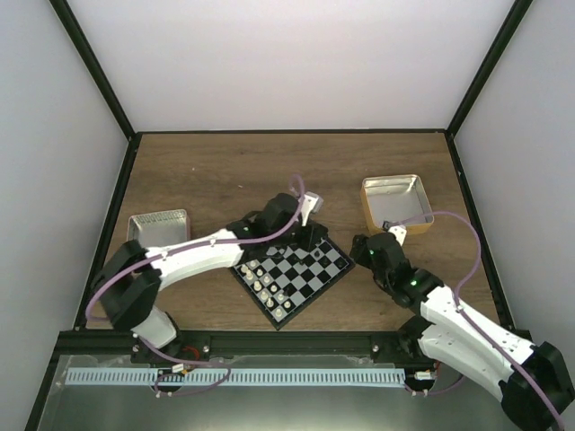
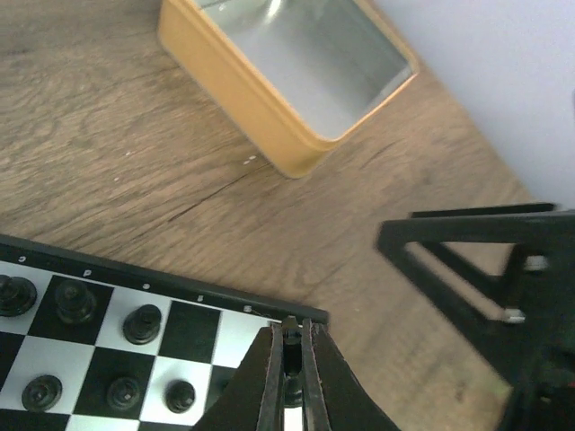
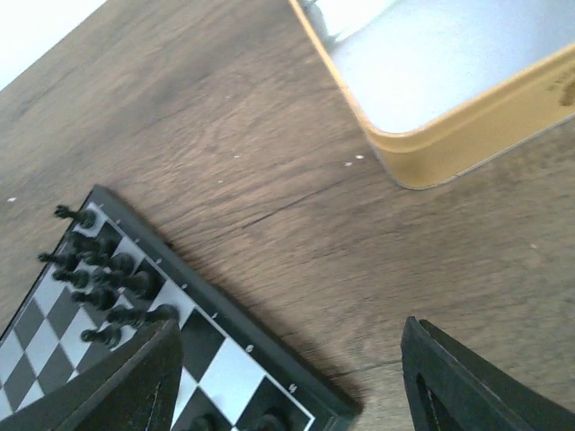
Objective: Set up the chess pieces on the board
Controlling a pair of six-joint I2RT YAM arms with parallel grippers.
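Note:
The chessboard lies at the table's middle, white pieces along its lower-left side, black pieces on the far side. My left gripper is over the board's far right corner, shut on a dark chess piece, with another dark piece partly visible just below it. In the top view the left arm covers part of the board. My right gripper is open, right of the board, with the board's corner in view beyond its fingers and nothing held.
A yellow-rimmed box stands behind and right of the board. A silver tray is at the left. Bare wooden table spans the back and the area between board and yellow box.

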